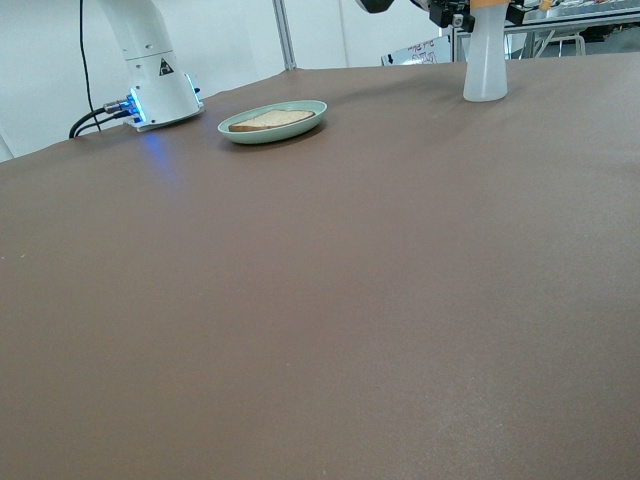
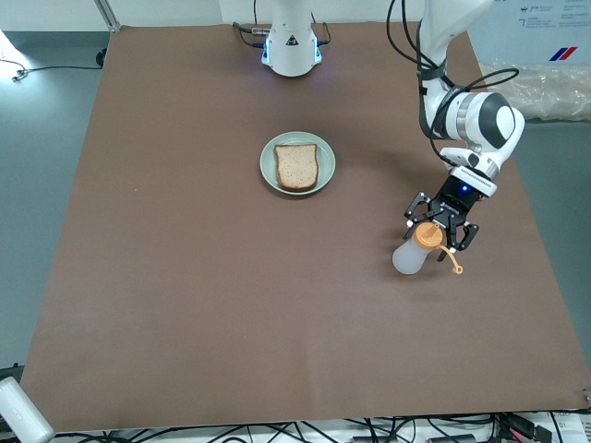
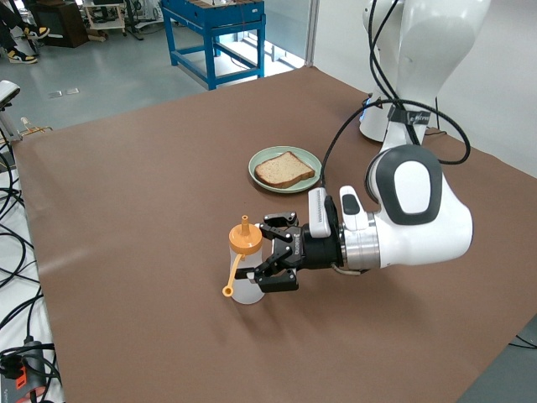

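Note:
A slice of bread [image 2: 295, 166] lies on a pale green plate [image 2: 325, 181] near the middle of the table; in the right view the bread [image 3: 284, 168] and plate show behind the arm. A translucent squeeze bottle [image 2: 409, 256] with an orange lid and dangling cap stands upright at the right of the table, nearer than the plate; its body [image 1: 485, 60] also shows in the top view. My black gripper [image 2: 429, 225] is at the bottle, its fingers around the upper part. Whether they are closed tight on it I cannot tell.
My arm's white base [image 2: 291, 46] stands at the back edge, with cables. The brown tabletop [image 2: 231, 295] is mostly clear to the left and in front. Cables and devices line the front edge.

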